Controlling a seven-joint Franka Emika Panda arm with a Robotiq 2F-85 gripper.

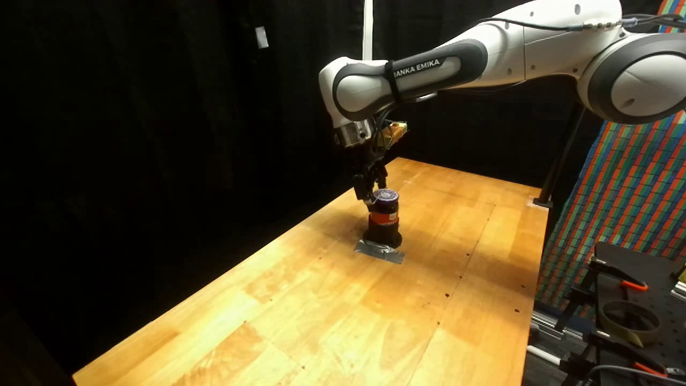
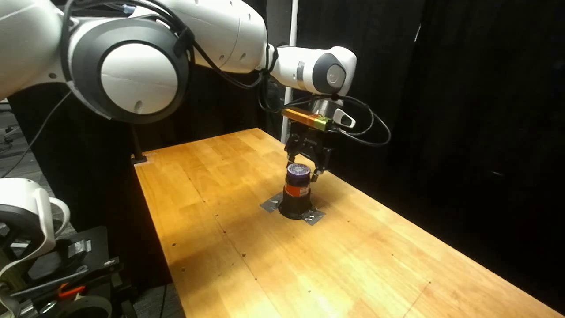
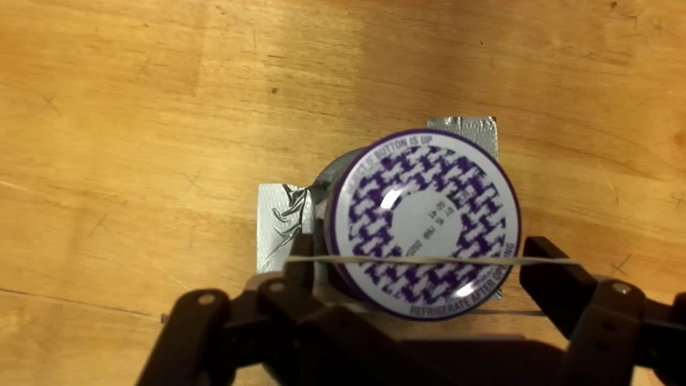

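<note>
A dark jar with a purple-and-white lid and an orange label stands upright in a black round holder. Silver tape fixes that holder to the wooden table. My gripper is open, its two fingers on opposite sides of the lid's near part in the wrist view. A thin band stretches from one fingertip to the other, across the lid as seen from the wrist. In exterior view 2 the gripper's fingertips are at lid height, on either side of the jar. Whether a finger touches the lid, I cannot tell.
Wide bare stretches of the wooden table lie around the jar, with the far edge close behind the arm. A black cart with tools stands off the table's right side in exterior view 1.
</note>
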